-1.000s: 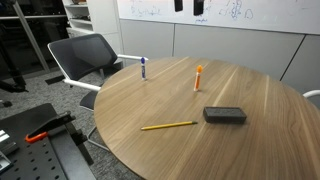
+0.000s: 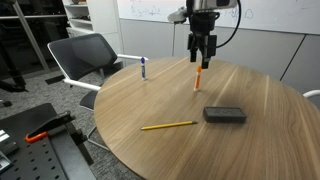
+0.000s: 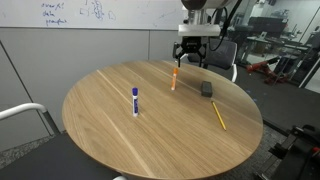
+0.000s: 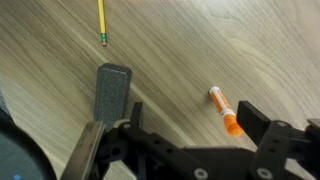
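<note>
My gripper (image 2: 203, 58) hangs open over the far part of the round table, its fingers pointing down. An orange and white marker (image 2: 197, 80) stands upright on the wood just below the fingertips. In the wrist view the marker (image 4: 226, 111) shows between the two fingers, closer to the right one, and nothing is gripped. The dark eraser (image 2: 224, 115) lies flat on the table, nearer the camera. A yellow pencil (image 2: 169, 125) lies to its left. Upright at the table's far left is a blue and white marker (image 3: 136, 102).
A whiteboard (image 2: 268, 16) runs behind the table (image 3: 95, 115). An office chair (image 2: 85, 60) stands close to the table's left edge. Bare wood separates the blue marker from the other objects.
Over the last second my gripper has come down from near the top of exterior view 1 to just above the orange marker. The objects on the table have not moved.
</note>
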